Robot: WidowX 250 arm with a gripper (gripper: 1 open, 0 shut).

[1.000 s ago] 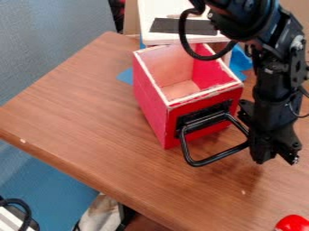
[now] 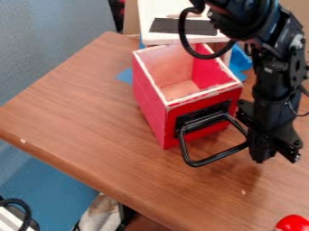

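Observation:
A red open-topped box (image 2: 157, 95) with a pink inside and a dark front panel stands on the wooden table (image 2: 85, 135). A black wire loop handle (image 2: 197, 163) sticks out from its front toward the camera. My black gripper (image 2: 266, 144) is low at the box's right, by the right end of that handle; whether its fingers are shut on it is unclear.
A red round object (image 2: 291, 223) lies at the bottom right. A white board (image 2: 169, 13) and blue material (image 2: 239, 63) are behind the box. The table's left part is clear; its edge drops to a blue floor area.

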